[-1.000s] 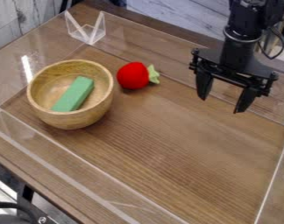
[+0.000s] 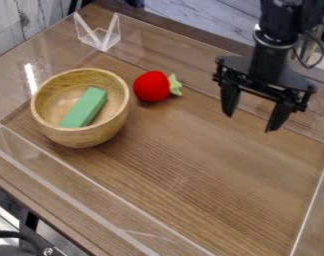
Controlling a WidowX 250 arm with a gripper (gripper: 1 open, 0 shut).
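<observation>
My gripper (image 2: 252, 100) is a black arm reaching down over the right part of the wooden table (image 2: 192, 200), its two fingers spread apart, with nothing visible between them. Left of centre sits a red round object (image 2: 151, 86) with a small green top. A yellowish bowl (image 2: 109, 130) at the left holds a green block (image 2: 82, 108).
A clear wire-like holder (image 2: 98, 30) stands at the upper left. The middle and front of the table are bare. A dark object lies at the lower left edge, cut off by the frame.
The gripper stays in nearly the same place over the right of the table, with only slight shifts. The objects have not moved.
</observation>
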